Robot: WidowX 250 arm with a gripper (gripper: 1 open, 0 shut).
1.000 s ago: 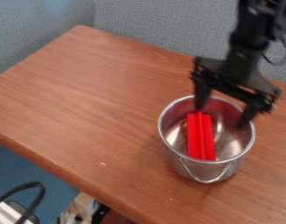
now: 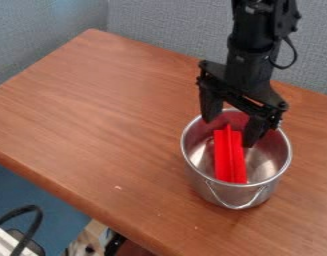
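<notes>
The black gripper [image 2: 231,116] hangs over a metal bucket [image 2: 207,181] at the right of the wooden table, open, its two fingers spread wide at the level of the rim. Inside the bucket lies a red bar-shaped object [image 2: 230,156], apparently two bars side by side, reaching from the back toward the front below the fingers. I see nothing held between the fingers.
The table [image 2: 92,110] is clear to the left of the bucket. A grey padded wall [image 2: 166,20] runs along the back. At the lower left, beyond the table's edge, are a cable and some equipment.
Over the last second the gripper has shifted left. The bucket and red object look unmoved.
</notes>
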